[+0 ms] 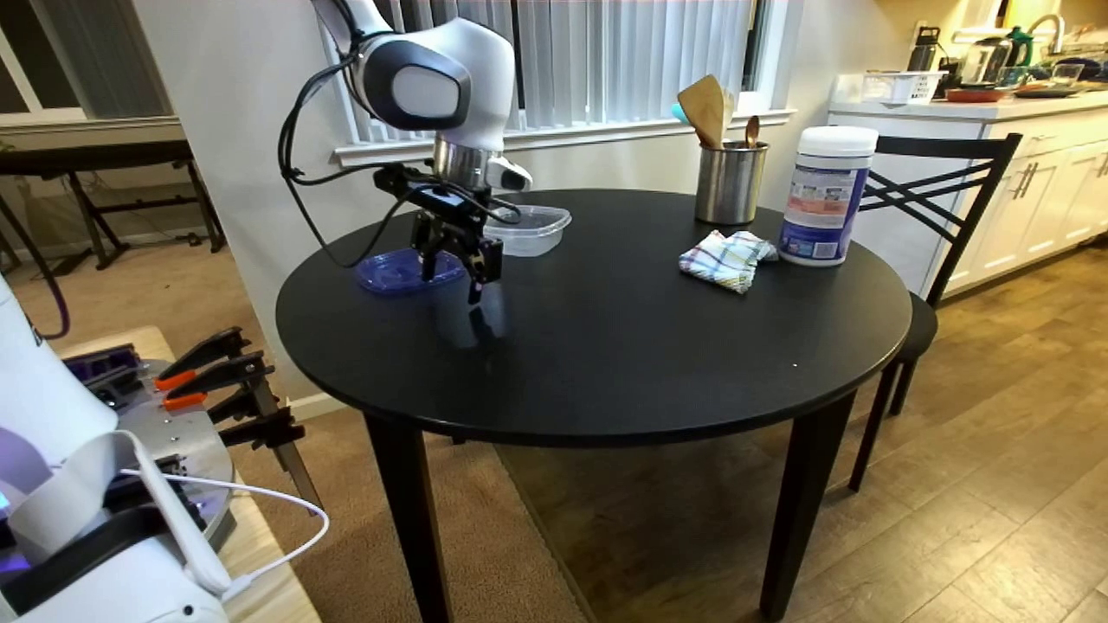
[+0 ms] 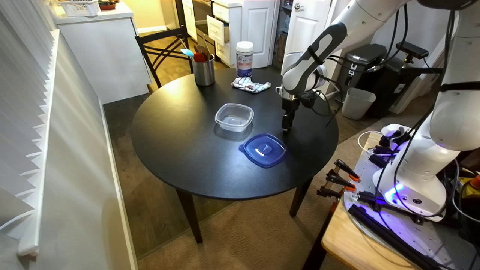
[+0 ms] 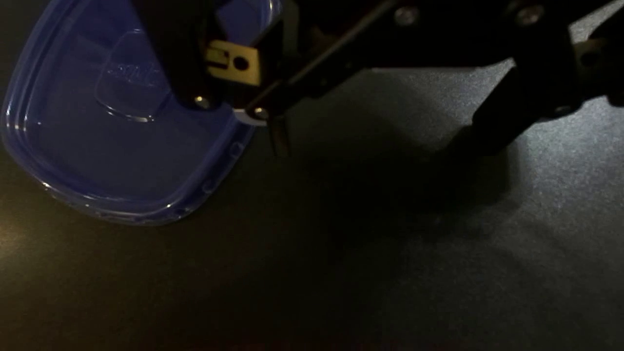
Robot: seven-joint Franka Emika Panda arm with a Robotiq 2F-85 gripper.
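The blue plastic lid (image 2: 264,151) lies flat on the black round table (image 2: 189,173). Behind it, by exterior view 2, stands an empty clear container (image 2: 234,117) with its opening upward. My gripper (image 1: 454,280) is low over the table at the lid's edge, open, its fingers spread with nothing between them. In the wrist view the lid (image 3: 126,146) fills the upper left, and the left finger (image 3: 281,140) is beside its rim. Whether that finger touches the rim I cannot tell. Part of the lid is hidden behind the gripper's linkage there.
Across the table are a checked cloth (image 1: 724,260), a white-capped wipes tub (image 1: 827,197) and a metal utensil holder (image 1: 730,185). Bare tabletop stretches across the middle and front. A chair (image 1: 935,197) stands by the table's far right edge.
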